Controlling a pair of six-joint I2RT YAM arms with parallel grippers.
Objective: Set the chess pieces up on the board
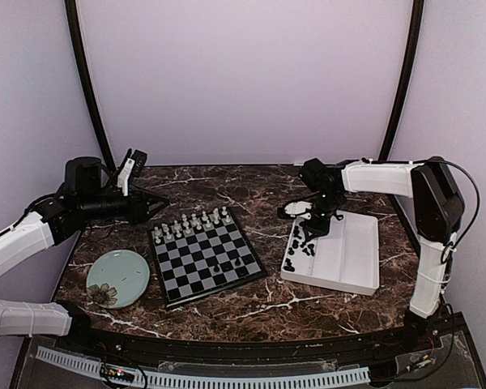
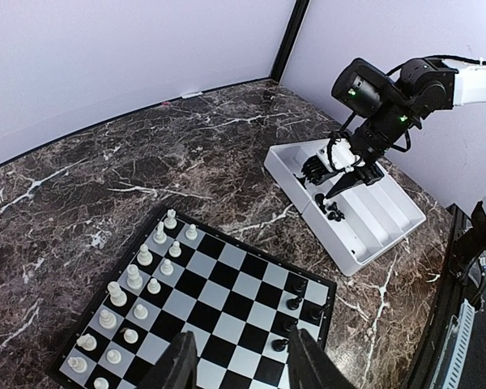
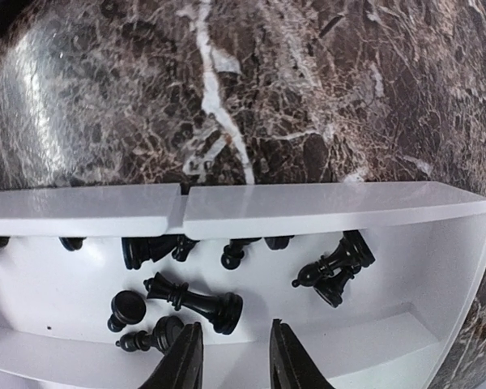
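Observation:
The chessboard (image 1: 196,263) lies left of centre, with white pieces (image 2: 134,278) in two rows along its far side. Several black pieces (image 2: 294,303) stand near one corner of its near side in the left wrist view. More black pieces (image 3: 196,302) lie tipped over in the white tray (image 3: 332,207). My right gripper is over the tray, fingers apart, and no piece shows between them. Near the board's far left, my left gripper (image 1: 164,201) hangs in the air; in its own view the fingers (image 2: 183,361) are apart and empty.
A pale green plate (image 1: 131,271) sits left of the board. The tray's raised walls and inner divider (image 1: 312,259) stand around the black pieces. Bare marble table (image 1: 267,194) lies between board and tray.

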